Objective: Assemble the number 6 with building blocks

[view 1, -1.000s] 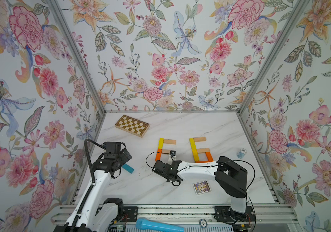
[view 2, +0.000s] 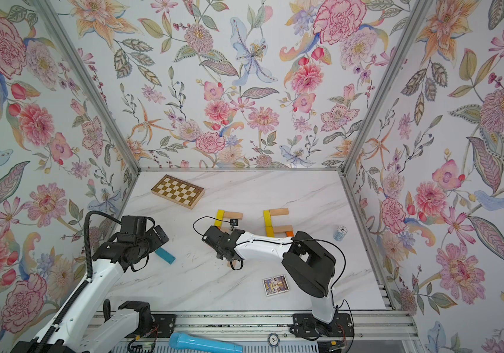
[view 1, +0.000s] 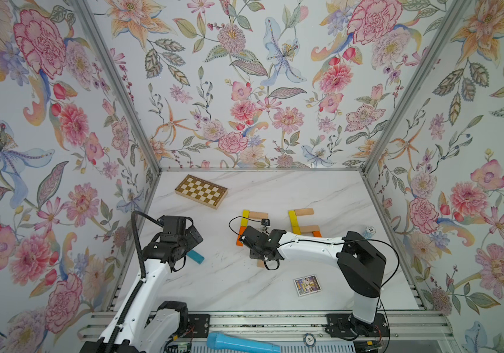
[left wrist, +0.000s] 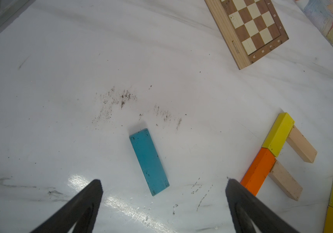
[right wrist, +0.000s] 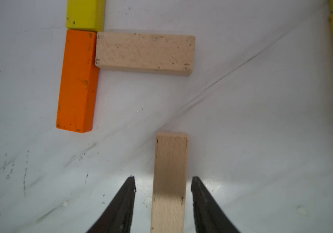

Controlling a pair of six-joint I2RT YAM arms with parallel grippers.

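Observation:
In the right wrist view, my right gripper is part open, its fingers apart on either side of a loose plain wooden block (right wrist: 169,170); gaps show on both sides. Beyond it, an orange block (right wrist: 75,81) continues down from a yellow block (right wrist: 83,14), with a wooden crosspiece (right wrist: 145,53) against the orange block's right side. Another wooden block (left wrist: 301,143) sticks out near the yellow one's top. My left gripper hangs open and empty above a teal block (left wrist: 149,161). A second block figure (view 1: 293,220), yellow, wood and orange, stands to the right, partly behind the right arm.
A chessboard box (view 1: 201,191) lies at the back left. A card box (view 1: 307,285) lies at the front, and a small round can (view 1: 369,232) stands at the right. The table between the teal block and the orange block is clear.
My right arm moved back and right, partly uncovering the loose wooden block. The left arm and the blocks look unmoved.

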